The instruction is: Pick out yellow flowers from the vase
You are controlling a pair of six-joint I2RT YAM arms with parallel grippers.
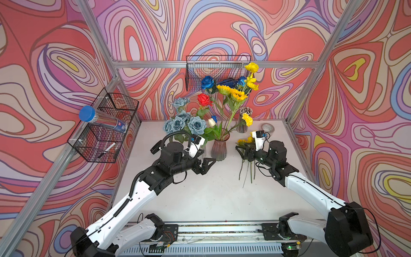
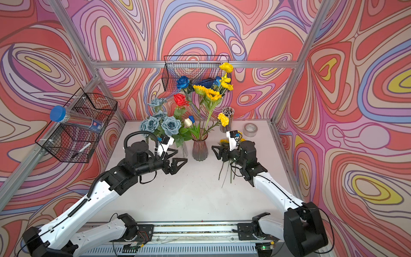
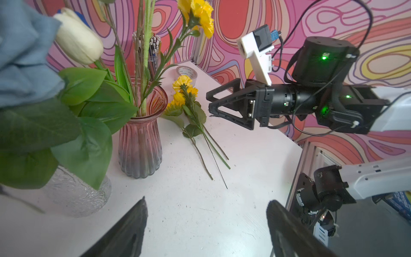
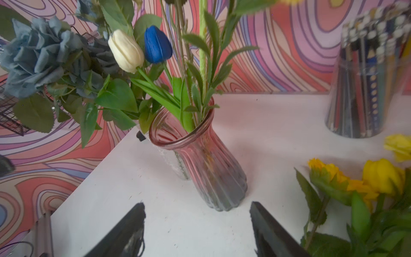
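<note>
A pink ribbed vase (image 1: 218, 149) holds yellow flowers (image 1: 237, 95), with red, blue and white blooms around. Picked yellow flowers (image 3: 183, 98) lie on the table right of it, stems toward the front. My left gripper (image 1: 205, 165) stands open and empty in front of the vase, slightly left. My right gripper (image 1: 241, 150) hangs above the lying flowers, right of the vase, its fingers apart with nothing between them.
A glass vase (image 3: 77, 192) with grey-blue roses stands left of the pink one. Behind are a pencil cup (image 4: 355, 98) and a tape roll (image 2: 250, 127). The front table (image 1: 218, 201) is clear. Wire baskets hang on the frame.
</note>
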